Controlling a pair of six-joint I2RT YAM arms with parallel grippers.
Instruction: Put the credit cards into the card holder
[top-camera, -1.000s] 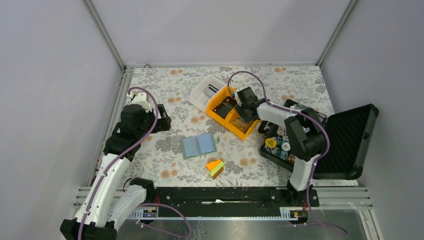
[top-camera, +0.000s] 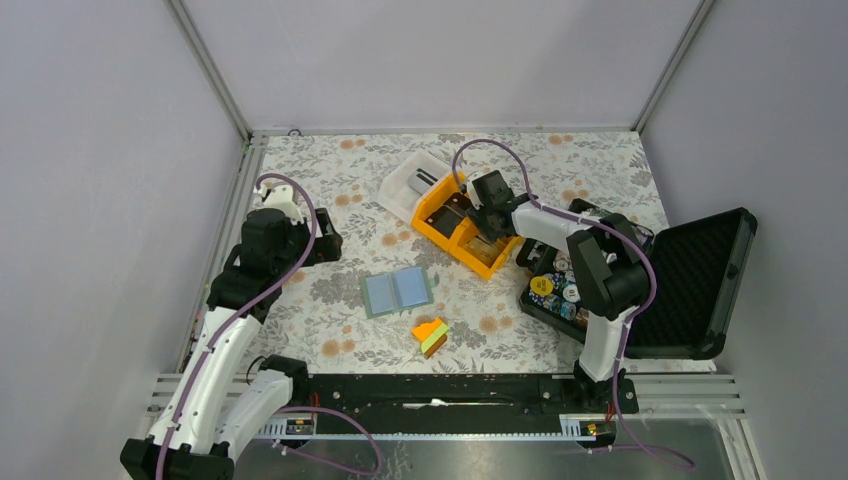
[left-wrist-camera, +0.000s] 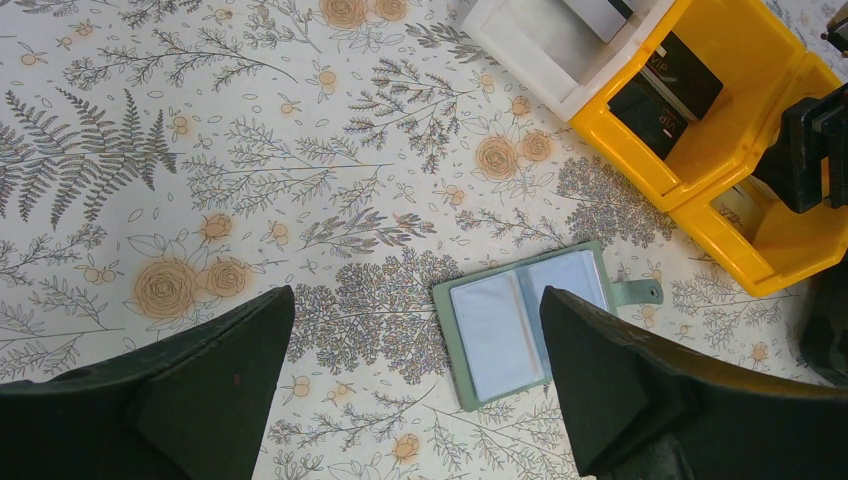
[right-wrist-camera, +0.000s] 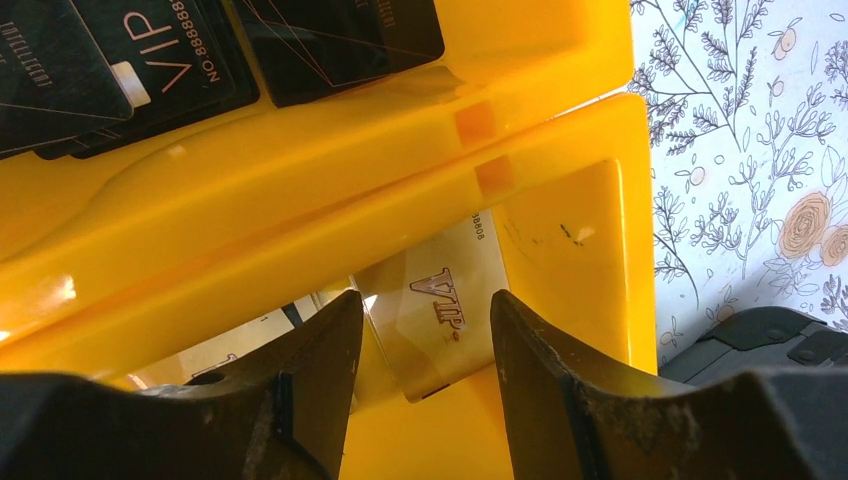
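My right gripper is part open inside the nearer yellow bin (right-wrist-camera: 625, 260), its fingers either side of a gold VIP card (right-wrist-camera: 440, 270); whether they touch it I cannot tell. Another pale card (right-wrist-camera: 240, 340) lies beside it. The other yellow bin (left-wrist-camera: 760, 90) holds black VIP cards (right-wrist-camera: 170, 60). My left gripper stands open and empty over the left of the table. The card holder (top-camera: 396, 291), an open booklet with clear sleeves, lies in the middle, sleeves looking empty.
A white tray (top-camera: 400, 195) adjoins the yellow bins. An open black case (top-camera: 550, 310) of round chips and other items sits at the right, under the right arm. A small colored block pile (top-camera: 430, 333) lies front centre. The table's left and back are clear.
The right arm has shifted very slightly over the yellow bin. The left arm and everything else look unchanged.
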